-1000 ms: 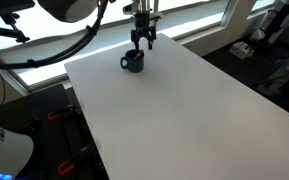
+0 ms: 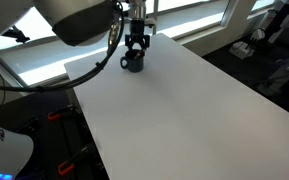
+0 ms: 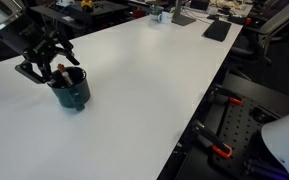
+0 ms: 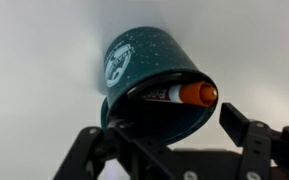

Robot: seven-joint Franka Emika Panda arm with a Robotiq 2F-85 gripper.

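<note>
A dark green mug (image 3: 71,92) stands on the white table, its handle turned toward the near side in the second exterior view. Inside leans a marker (image 4: 196,94) with an orange cap at the mug's rim; in the second exterior view the marker's orange end (image 3: 61,67) shows at the opening. My gripper (image 3: 58,63) is right at the mug's mouth, its fingers apart. In the wrist view its fingers (image 4: 236,122) stand well separated, with the marker's cap in the space ahead between them. Whether a finger touches the mug or marker, I cannot tell.
Wide bare table (image 2: 184,110) stretches away from the mug. In the second exterior view, a few small items (image 3: 156,13) and a dark pad (image 3: 217,30) lie at the far end. A black clamp-like part (image 3: 212,140) sits by the near edge.
Over the last second my gripper came down and to the left, onto the mug's opening. Between about a second ago and now my gripper has moved closer to the mug. The mug has stayed in place.
</note>
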